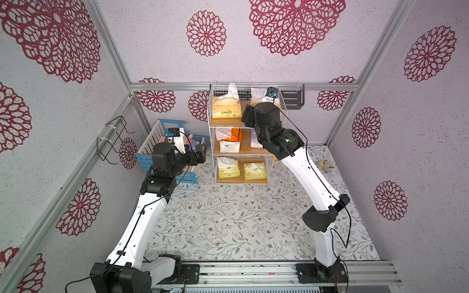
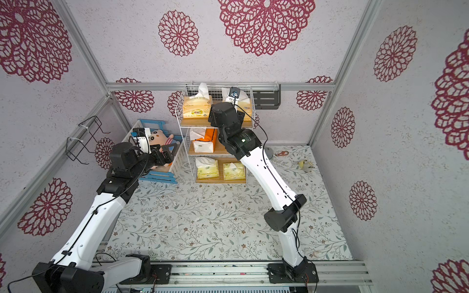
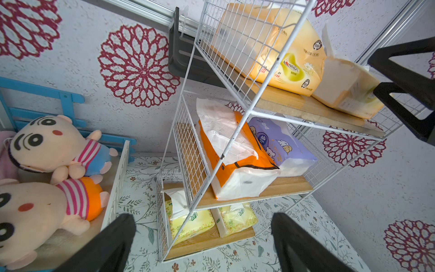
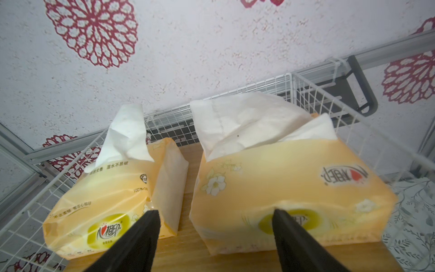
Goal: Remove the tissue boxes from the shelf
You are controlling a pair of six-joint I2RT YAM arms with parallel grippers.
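The three-tier wire shelf [image 1: 211, 141] stands at the back. On top are two yellow tissue packs, the left one [image 4: 108, 199] and the right one [image 4: 290, 181]; the middle tier holds an orange pack [image 3: 240, 176] and a purple one [image 3: 285, 149], the bottom two light-yellow packs [image 2: 234, 170]. My right gripper is part open at the front of the top-right pack, with nothing visibly held. My left gripper stands open and empty, left of the shelf.
A blue-railed crate [image 3: 68, 100] with plush toys is at the left of the shelf. A black rack [image 2: 267, 100] hangs on the back rail. The floor [image 1: 229, 219] in front is clear.
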